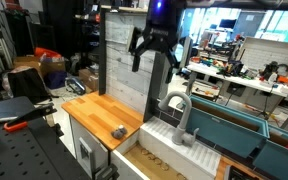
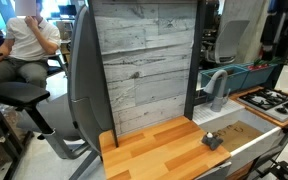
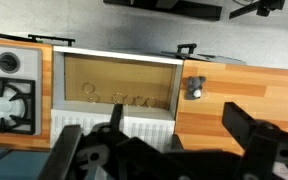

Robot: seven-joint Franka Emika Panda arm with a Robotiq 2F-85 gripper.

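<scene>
My gripper [image 1: 152, 68] hangs from the top of exterior view 1, high above the counter and pointing down. It is open, and nothing shows between its fingers. In the wrist view its dark fingers [image 3: 116, 117] spread along the lower part. A small grey plush toy [image 3: 194, 87] rests on the wooden countertop [image 3: 249, 85], well below the gripper. The same object [image 2: 212, 140] sits near the wood's edge in exterior view 2. Beside the wood, an open drawer [image 3: 114, 57] has a brown bottom with several ring-like shapes on it.
A grey faucet [image 1: 181, 115] rises behind the drawer. A stove [image 3: 9, 90] lies on the drawer's other side. A pale plank wall [image 2: 149, 75] backs the wooden counter, which is mostly clear. Someone sits in a chair [image 2: 29, 95] at the far left.
</scene>
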